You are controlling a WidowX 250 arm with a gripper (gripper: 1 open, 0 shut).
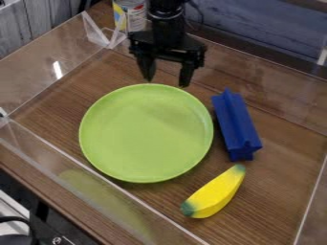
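A black gripper (166,69) hangs over the back of the wooden table, just behind a large green plate (145,133), its two fingers apart with nothing seen between them. A long blue block (236,125) lies right of the plate. A yellow banana with green tips (215,191) lies at the front right.
A yellow and white container (129,17) stands at the back, behind the gripper. The table (57,103) is otherwise bare left of the plate and at the right side. Clear walls edge the work area.
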